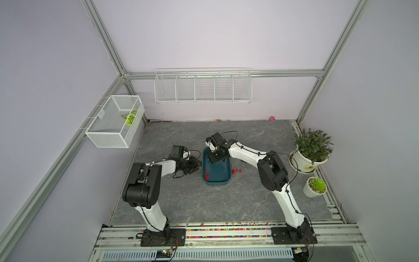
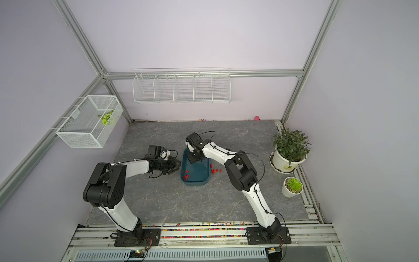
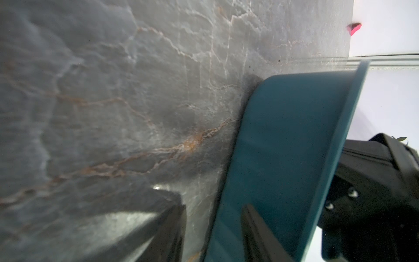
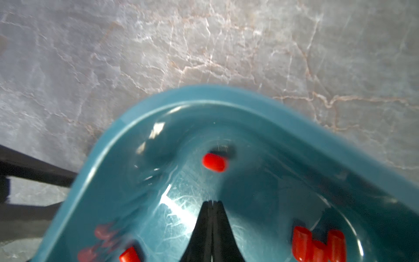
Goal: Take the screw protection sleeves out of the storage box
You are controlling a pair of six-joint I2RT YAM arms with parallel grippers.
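Note:
In the right wrist view a red sleeve (image 4: 214, 162) lies alone on the floor of the blue storage box (image 4: 205, 92), close to its rounded end. Below it in that view my right gripper is shut, with nothing between its fingertips, and the sleeve is clear of them. Several more red sleeves (image 4: 302, 242) lie grouped at the box's right side, and another sleeve (image 4: 129, 254) is at the lower left. My left gripper stands open and empty just outside the box wall (image 3: 283, 144).
Several red sleeves (image 1: 237, 170) lie on the grey table just right of the box. Potted plants (image 1: 313, 148) stand at the far right. The front of the table (image 1: 227, 205) is clear.

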